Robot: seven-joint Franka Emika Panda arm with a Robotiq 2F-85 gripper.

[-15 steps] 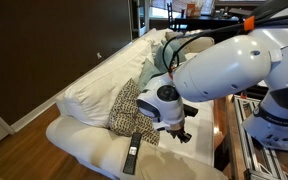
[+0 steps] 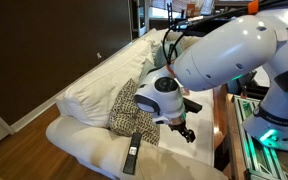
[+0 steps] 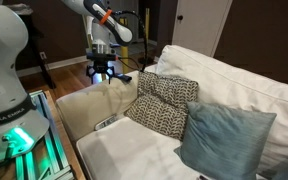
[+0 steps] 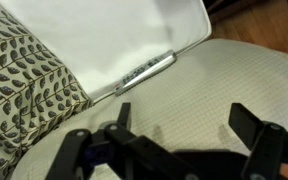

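My gripper point(image 2: 183, 131) hangs over the near end of the couch in exterior view 1. Its black fingers point(image 4: 247, 124) stand wide apart in the wrist view, with only the pale armrest point(image 4: 209, 85) fabric below the gap. A slim silver-edged device, perhaps a remote point(image 4: 145, 73), lies ahead of the fingers along the border of armrest and white seat. It also shows small in exterior view 2 as a remote point(image 3: 106, 122). A long dark object point(image 2: 133, 154) rests on the armrest in exterior view 1.
A leaf-patterned pillow point(image 4: 22, 85) sits left of the silver device in the wrist view. Farther along the couch leans a blue-grey pillow point(image 3: 226, 137). Much of the white seat point(image 3: 144, 155) is bare. A wooden table edge point(image 2: 246, 150) stands beside the robot base.
The arm's wrist section has risen a little and shifted slightly right in exterior view 1. The couch, pillows and dark object have stayed in place.
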